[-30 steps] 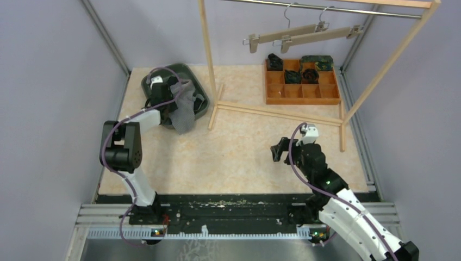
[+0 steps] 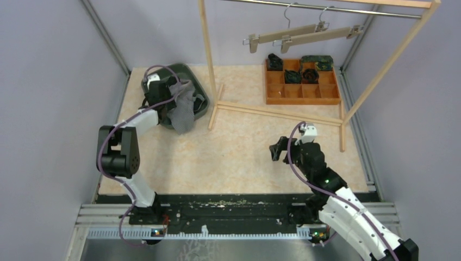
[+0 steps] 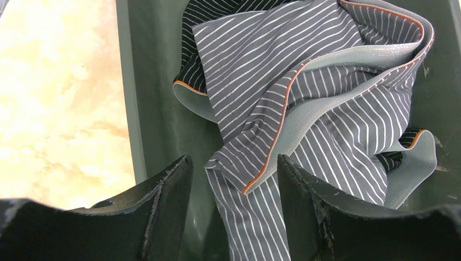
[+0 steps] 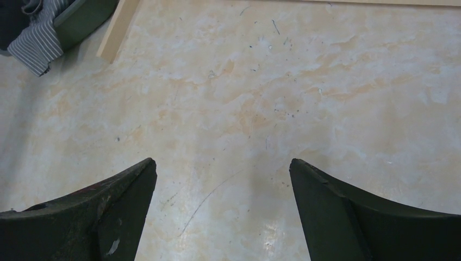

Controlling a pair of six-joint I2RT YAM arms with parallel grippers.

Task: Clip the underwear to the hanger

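Note:
Grey striped underwear (image 3: 250,81) with orange-edged waistbands lies in a dark green bin (image 2: 193,76) at the back left, part draping over its front rim. My left gripper hangs open over it, fingertips near a folded waistband. My right gripper is open and empty above the table at the front right. Two clip hangers (image 2: 317,37) hang from the rail (image 2: 399,15) at the back.
An orange compartment box (image 2: 301,95) with dark bundles stands at the back right. The rack's wooden base (image 2: 255,111) crosses the table behind its clear middle. Walls enclose both sides.
My left arm has shifted slightly leftward over the bin. The right arm is almost still.

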